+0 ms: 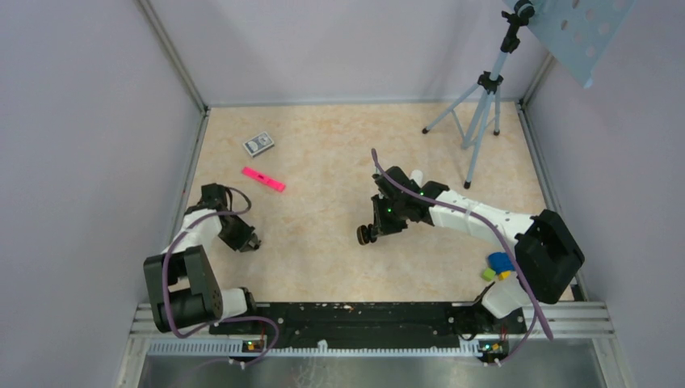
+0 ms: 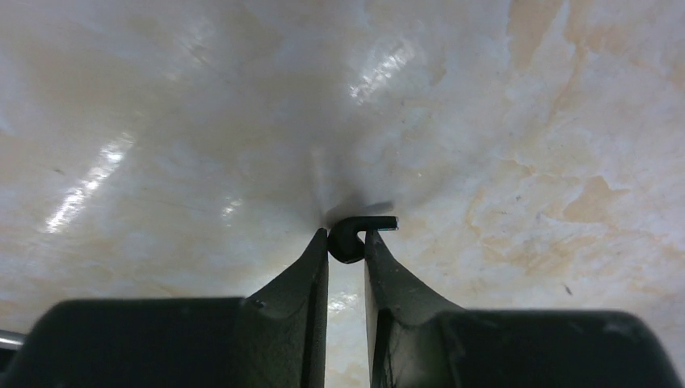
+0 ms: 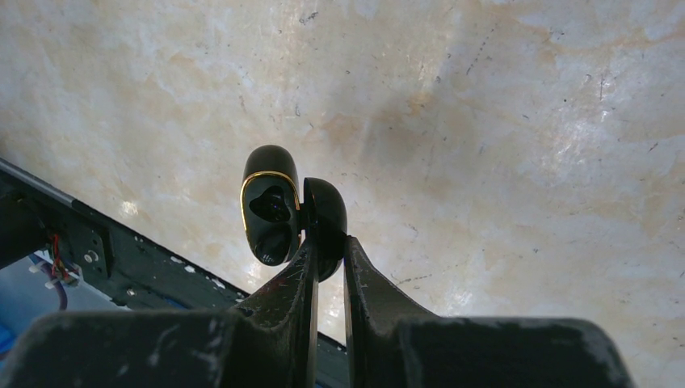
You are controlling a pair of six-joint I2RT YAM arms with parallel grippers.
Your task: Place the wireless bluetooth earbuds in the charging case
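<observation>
In the left wrist view, a small black earbud with a short stem sits between the fingertips of my left gripper, which is shut on it just above the table at the left. The black charging case, its rim gold-lined, has its lid open. My right gripper is closed around the lid, holding the case near mid-table. Inside the case is a dark hollow beside a glossy rounded shape; whether that shape is an earbud, I cannot tell. From above, the case is at the right gripper's tip.
A pink level and a card box lie at the back left. The tripod stands at the back right, with coloured blocks at the front right. Between the two grippers the table is bare.
</observation>
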